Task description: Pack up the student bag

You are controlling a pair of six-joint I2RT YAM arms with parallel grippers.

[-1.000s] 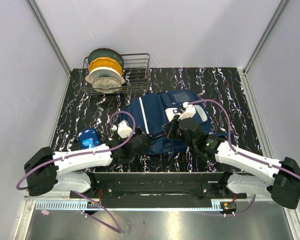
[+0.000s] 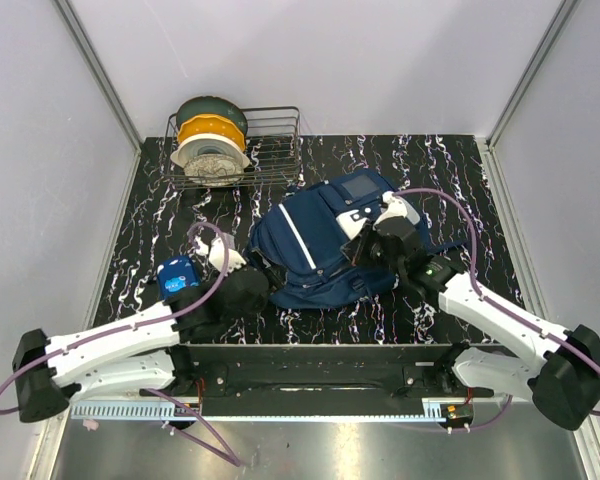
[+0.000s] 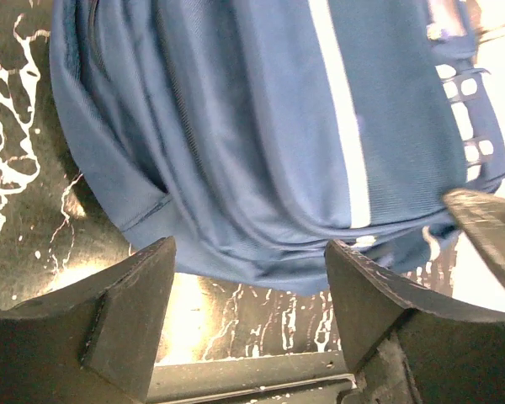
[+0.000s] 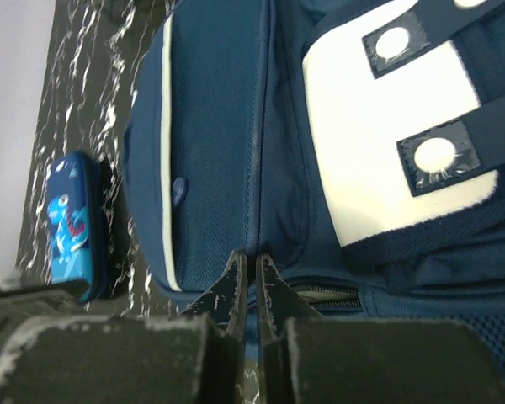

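The navy backpack (image 2: 310,230) lies on the marble counter, its white patch and straps in the right wrist view. My right gripper is shut on a fold of navy fabric beside an open zipper (image 4: 328,295). My left gripper is parted at the bag's lower left side, with no bag fabric held between its fingers. A blue pencil case (image 2: 177,275) with a cartoon figure lies left of the bag, partly behind the left arm.
A wire rack (image 2: 273,150) with plates stands at the back left. Bare counter (image 2: 460,180) shows at the back right. Walls border both sides.
My right gripper and the bag have shifted to the right. My left gripper has moved left, away from the middle of the bag.
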